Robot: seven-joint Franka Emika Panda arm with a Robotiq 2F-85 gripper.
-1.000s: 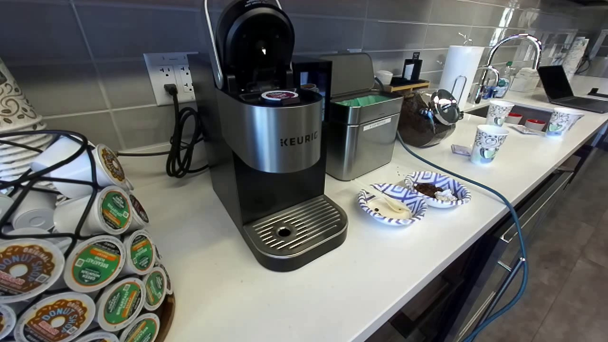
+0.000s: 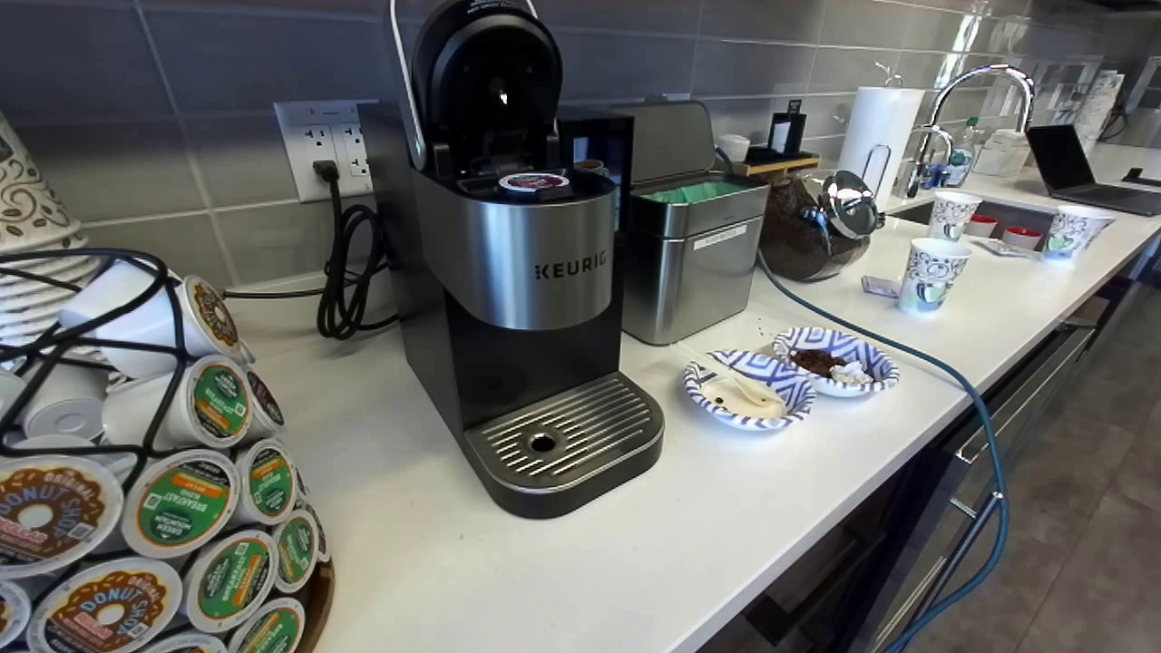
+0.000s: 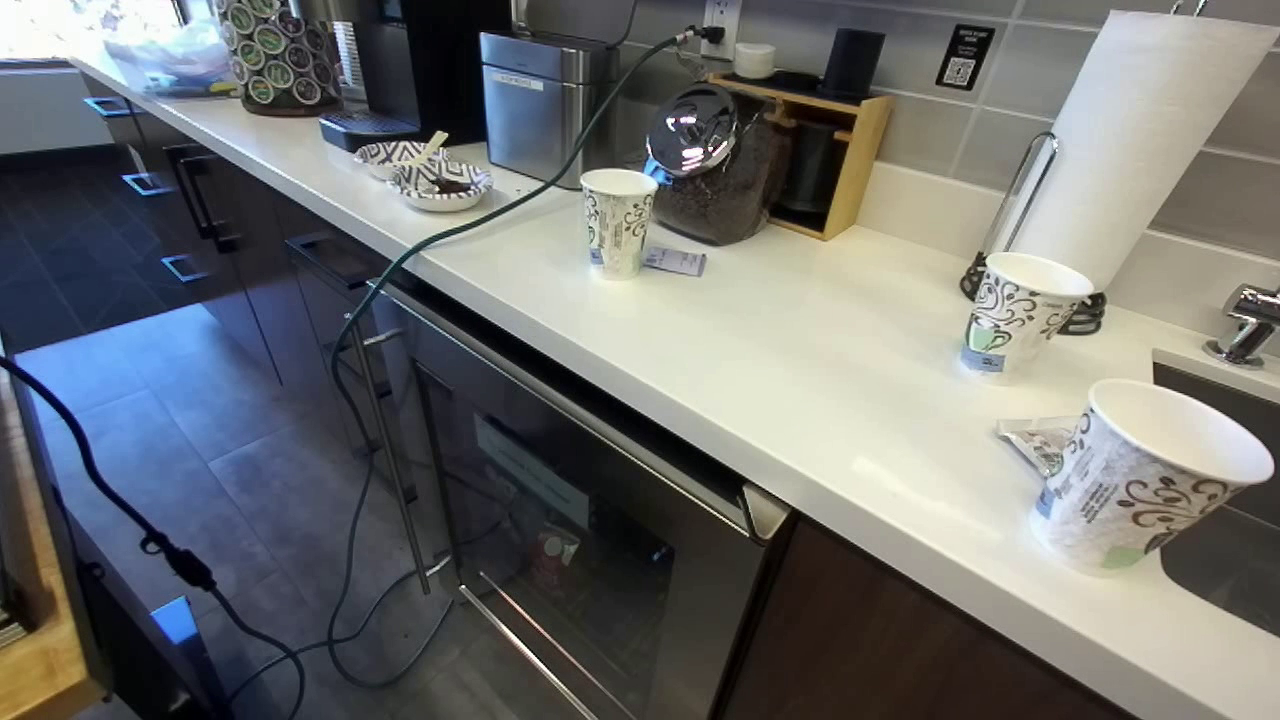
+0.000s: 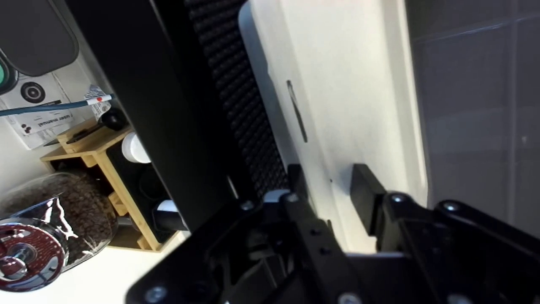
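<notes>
My gripper shows only in the wrist view, at the lower middle. Its dark fingers (image 4: 368, 197) stand apart, with a gap between them. Through that gap a pale, long panel (image 4: 349, 91) with a narrow slot is visible; whether the fingers touch it I cannot tell. Beside the panel runs a black body with a ribbed strip (image 4: 233, 86). In exterior view 1 the Keurig machine (image 2: 517, 261) has its top raised, and a pod (image 2: 533, 183) with a dark lid sits in its holder. Neither exterior view shows the arm.
A steel bin (image 2: 697, 261) with its lid up adjoins the machine. Two patterned bowls (image 2: 748, 414) are in front, a pod rack (image 2: 180, 501) at left. A bean jar (image 4: 55, 223) and wooden organizer (image 4: 119, 187) lie to the left in the wrist view. A blue power cord (image 2: 871, 348) crosses the counter.
</notes>
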